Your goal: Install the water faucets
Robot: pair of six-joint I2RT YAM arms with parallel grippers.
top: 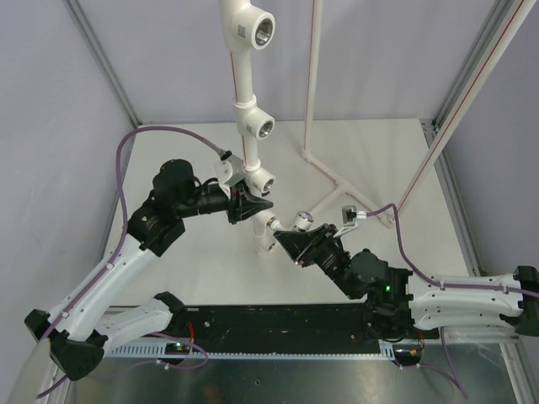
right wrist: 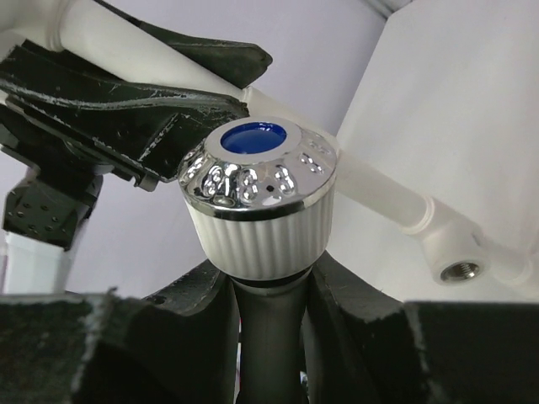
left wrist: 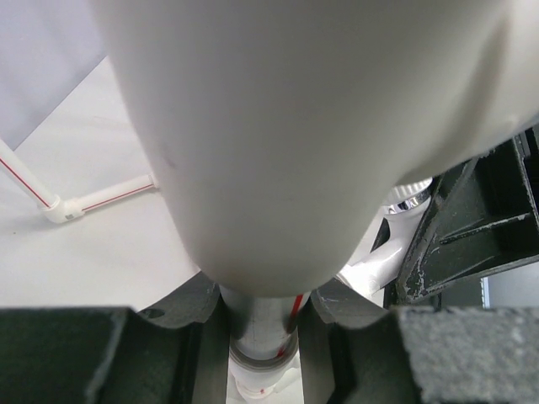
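The white vertical pipe (top: 242,76) carries several threaded side sockets. My left gripper (top: 248,204) is shut on its lower section, which fills much of the left wrist view (left wrist: 265,328). My right gripper (top: 295,244) is shut on a faucet (top: 302,220), just right of the lowest fitting. In the right wrist view the faucet's chrome-and-white handle with blue cap (right wrist: 257,202) stands above the shut fingers. A threaded socket (right wrist: 460,269) shows to its right. Whether the faucet is seated in its socket is hidden in the top view.
Thin white pipe frames (top: 337,181) stand on the white board (top: 160,269) at right and behind. Grey walls border both sides. My two grippers are very close together.
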